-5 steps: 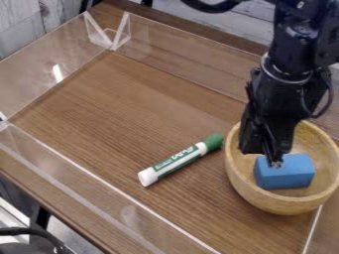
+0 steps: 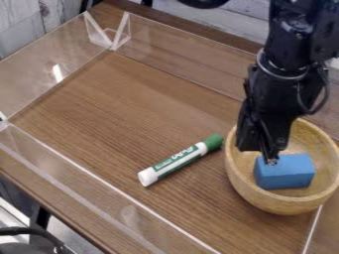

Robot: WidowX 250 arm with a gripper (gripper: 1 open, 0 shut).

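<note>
A blue block (image 2: 283,175) sits in a round wooden bowl (image 2: 276,203) at the lower right. A white marker with one green end lies on the table left of the bowl. My black gripper (image 2: 263,149) points down from the upper right, its tips over the left rear part of the bowl, above and left of the block. I cannot tell how far apart the fingers stand.
The wooden table (image 2: 106,109) is clear on the left and at the back, bordered by pale edges. A small clear bracket stands at the back left. Black cables show at the lower left corner.
My gripper has shifted slightly to the left and a little upward. The bowl, block and marker look unmoved.
</note>
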